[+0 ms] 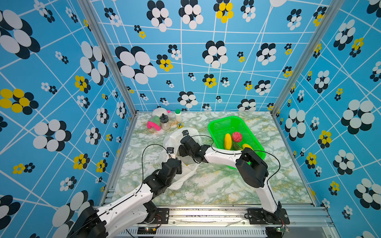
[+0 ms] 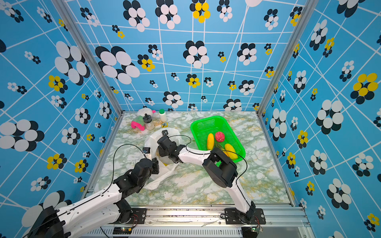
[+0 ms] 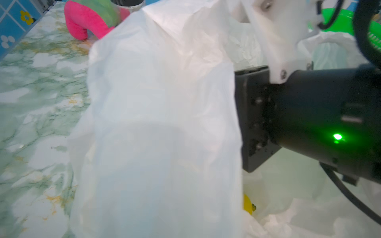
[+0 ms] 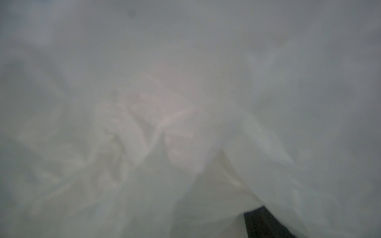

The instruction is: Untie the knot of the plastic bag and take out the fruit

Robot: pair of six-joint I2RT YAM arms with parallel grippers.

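The white plastic bag [image 3: 158,99] lies crumpled at the middle-left of the table, with both grippers at it. My left gripper [image 1: 173,157] is over its near left part, fingertips hidden by plastic in the left wrist view; whether it is open or shut is unclear. My right gripper [image 1: 181,150] reaches into its far part; plastic fills the right wrist view, one dark finger [image 4: 266,222] showing. A small yellow fruit [image 3: 248,204] shows inside the bag.
The green basket [image 1: 218,123] with fruit stands right of the bag. A pink-green plush [image 1: 154,125], jar [image 1: 164,123] and green-capped bottle [image 1: 178,116] stand behind. The front right of the table is clear.
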